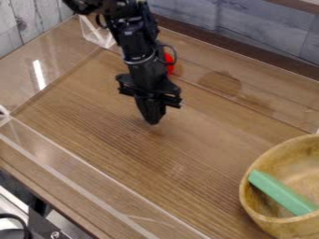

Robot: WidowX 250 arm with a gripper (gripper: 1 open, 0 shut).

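The black robot arm reaches down from the top of the view to its gripper (153, 110), which is low over the middle of the wooden table (112, 159). The gripper is shut, and nothing shows between its fingers. A small red object (170, 65) is partly hidden behind the arm, toward the back of the table.
A yellow bowl (299, 154) at the right edge holds a long green object (281, 191). A clear plastic item lies at the left edge and another at the back left. The front and right middle of the table are clear.
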